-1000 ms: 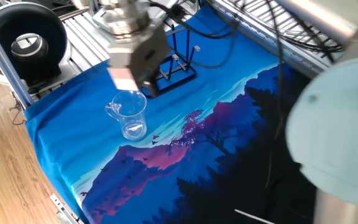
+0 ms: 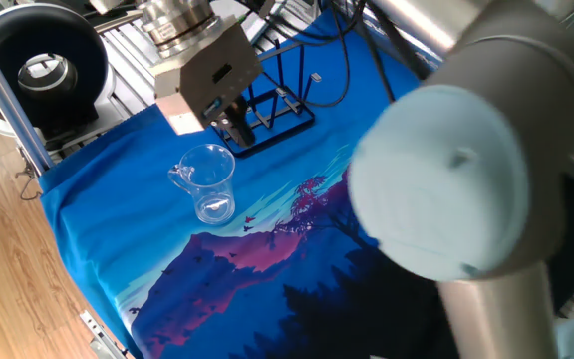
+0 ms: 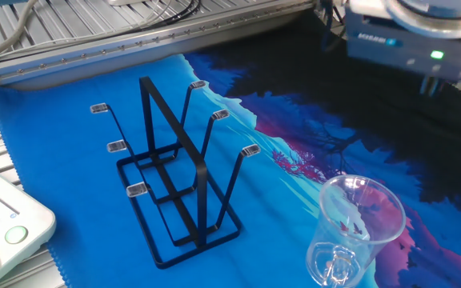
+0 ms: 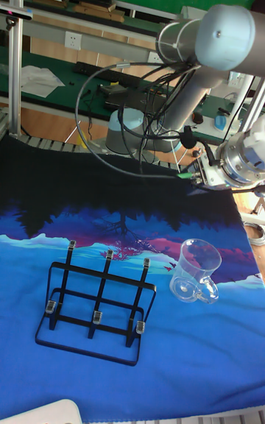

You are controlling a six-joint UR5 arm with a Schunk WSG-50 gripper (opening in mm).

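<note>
A clear cup with a handle [image 2: 207, 184] stands upright on the blue printed cloth, its wide mouth up. In the second view the cup [image 3: 354, 228] is at the lower right; in the third the same cup [image 4: 196, 269] is right of the rack. My gripper [image 2: 233, 128] hangs above the cloth, apart from the cup. Its dark fingers show only small in the second view, at the gripper [image 3: 430, 86], and whether they are parted is unclear. Nothing visible hangs from them. A black wire rack [image 3: 201, 192] with clear-tipped prongs stands on the cloth, empty.
The printed cloth [image 2: 98, 209] is mostly bare around the cup. A white box with a red button [image 3: 2, 228] sits by the cloth's edge. Cables [image 4: 101, 153] loop from the arm. A large round black object [image 2: 78, 30] stands beyond the cloth.
In the first view my gripper swung left a little. The arm's large joint moved left across the picture. Cup and rack stayed where they were.
</note>
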